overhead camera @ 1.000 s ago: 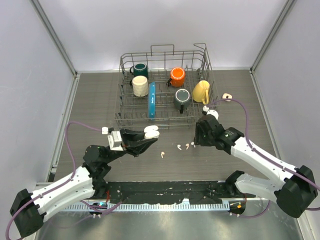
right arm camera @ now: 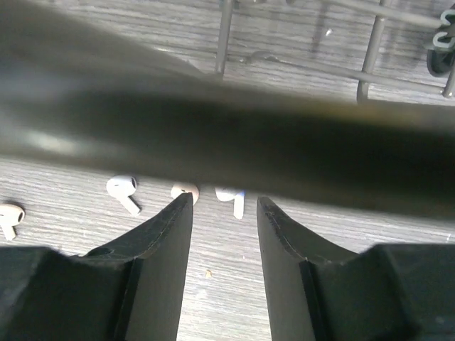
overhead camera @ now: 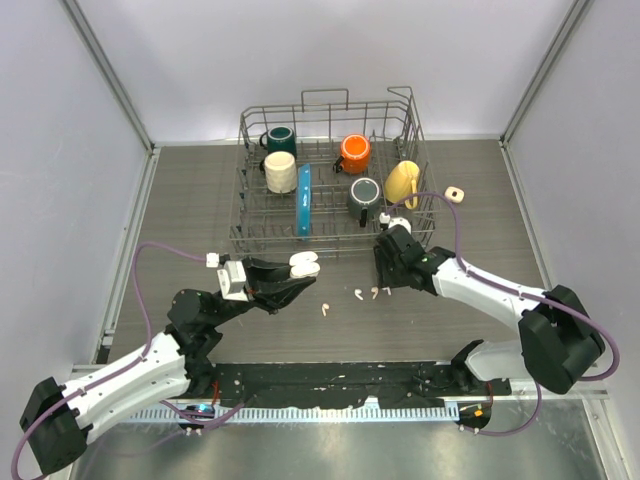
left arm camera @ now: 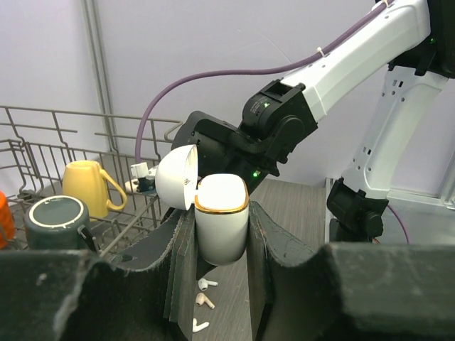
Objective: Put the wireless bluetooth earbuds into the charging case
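My left gripper is shut on the white charging case [left arm camera: 220, 220], whose lid [left arm camera: 175, 175] stands open; in the top view it is left of centre. My right gripper points down over the floor, its fingers part open around a white earbud [right arm camera: 238, 202], with no grasp evident. Other earbuds lie to its left: a white one [right arm camera: 122, 187], a pinkish one [right arm camera: 183, 190] and another earbud [right arm camera: 11, 215]. In the top view they lie on the dark wooden surface below the rack.
A wire dish rack [overhead camera: 310, 240] with mugs and a blue item [overhead camera: 304, 200] fills the back, close above my right gripper. A small white object [overhead camera: 454, 194] lies right of the rack. The front middle is fairly clear.
My right arm has moved leftward, bringing its gripper over the earbuds near the rack's edge. The left arm and the case appear unchanged.
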